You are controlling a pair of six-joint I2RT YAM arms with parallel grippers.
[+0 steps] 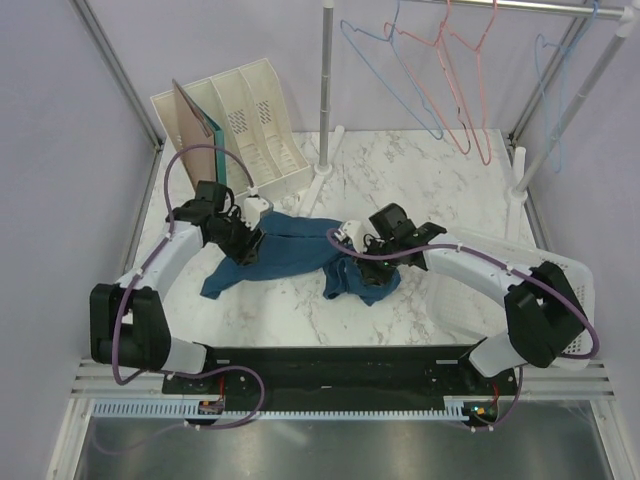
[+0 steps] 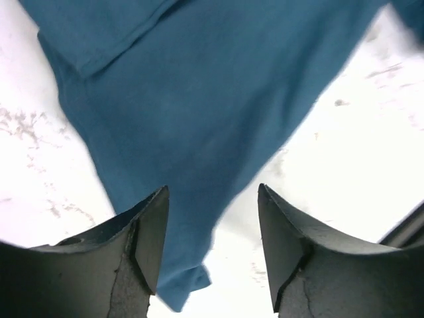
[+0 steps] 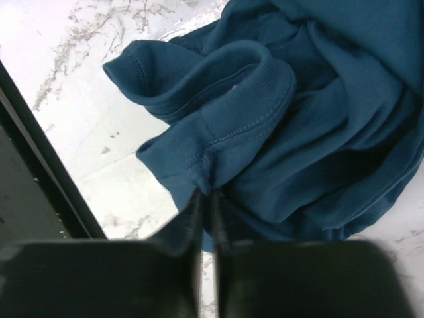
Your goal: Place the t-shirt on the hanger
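A dark teal t-shirt lies spread on the marble table, bunched on its right side. My left gripper hovers over the left part of the shirt, its fingers apart with nothing held. My right gripper is at the bunched part, where folds and a ribbed band show; its fingertips are blurred and close together, and I cannot tell whether cloth is between them. Several hangers in blue and pink hang from a rail above the back right.
A white rack with boards stands at the back left. A white perforated basket lies at the right. Upright posts carry the rail. Bare table lies in front of the shirt.
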